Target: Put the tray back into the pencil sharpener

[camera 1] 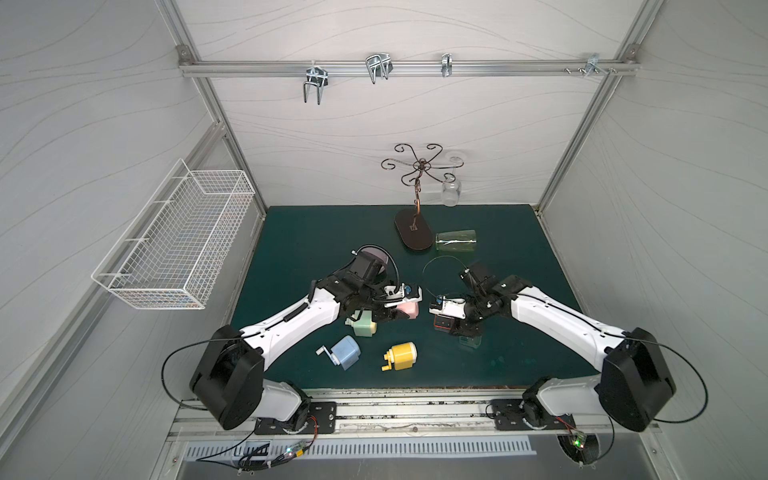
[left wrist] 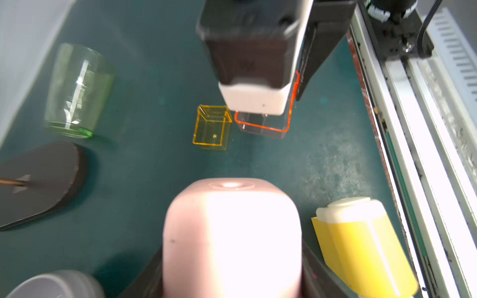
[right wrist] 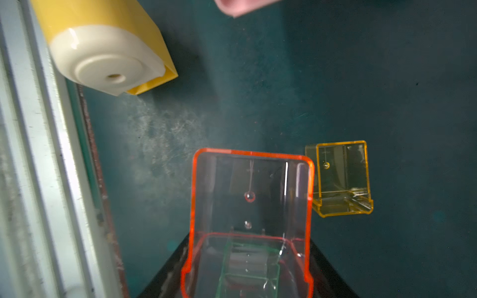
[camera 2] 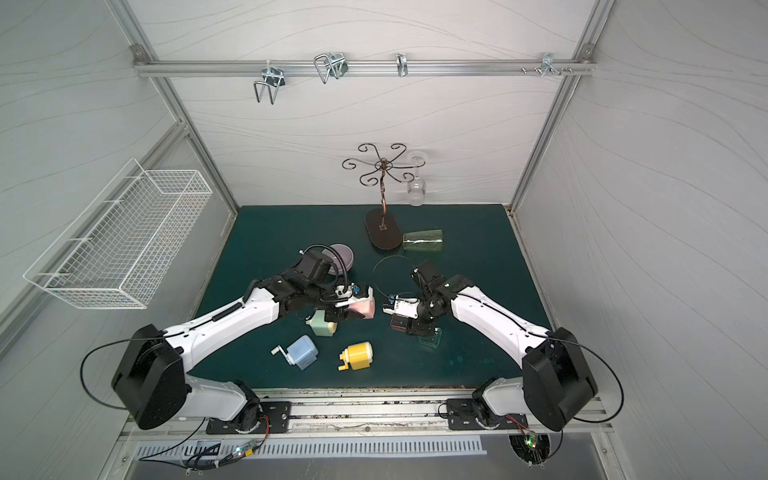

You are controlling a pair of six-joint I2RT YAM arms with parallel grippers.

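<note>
My left gripper point(camera 1: 404, 300) is shut on a pink pencil sharpener point(left wrist: 231, 233), held above the table with its rounded end toward the left wrist view's middle. Facing it, my right gripper point(camera 1: 446, 316) is shut on a clear tray with a red-orange rim point(right wrist: 251, 151). In the right wrist view the tray's open side shows, and only the lower edge of the pink sharpener point(right wrist: 246, 4) appears at the top. Tray and sharpener are apart, with a small gap between the two grippers in both top views.
Under the tray, a green-edged clear tray point(camera 2: 429, 337) lies on the table, and a yellow-edged one point(right wrist: 343, 178) beside it. Yellow point(camera 1: 400, 356), blue point(camera 1: 345, 352) and green point(camera 1: 362, 323) sharpeners stand near the front left. A green glass point(camera 1: 456, 241) lies behind, beside the dark stand base point(camera 1: 413, 230).
</note>
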